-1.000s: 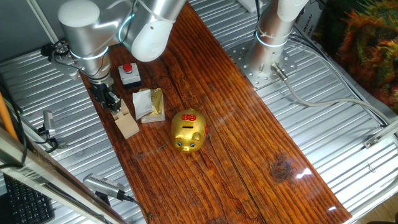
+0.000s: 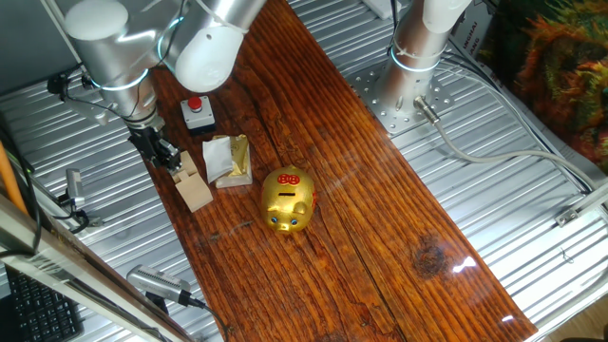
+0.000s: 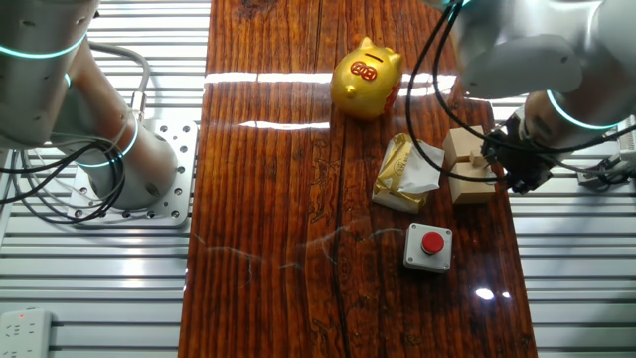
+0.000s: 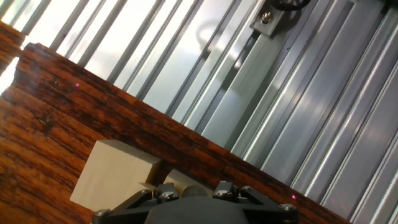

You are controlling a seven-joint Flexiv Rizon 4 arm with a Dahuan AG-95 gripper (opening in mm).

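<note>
A pale wooden box (image 2: 193, 188) lies near the table's left edge in exterior view 1. It seems to be in two parts with a small rounded piece between them; exterior view 2 shows the box (image 3: 467, 149) at the table's right side. Beside its outer end is my black gripper (image 2: 172, 162), low over the table edge. In the wrist view, the gripper has its fingers spread apart. A rounded wooden piece (image 4: 181, 182) appears just beyond the gap, next to the larger block (image 4: 115, 176). No grip on it shows.
Close to the box are a white and gold packet (image 2: 228, 161) and a red-button switch box (image 2: 198, 113). A golden piggy bank (image 2: 288, 201) stands farther in. The table's wide lower part is clear. My arm's base (image 2: 404, 90) stands beyond the other edge.
My arm and gripper have shifted a little to the left in exterior view 1, toward the outside of the table edge. The box, packet and piggy bank have stayed where they were.
</note>
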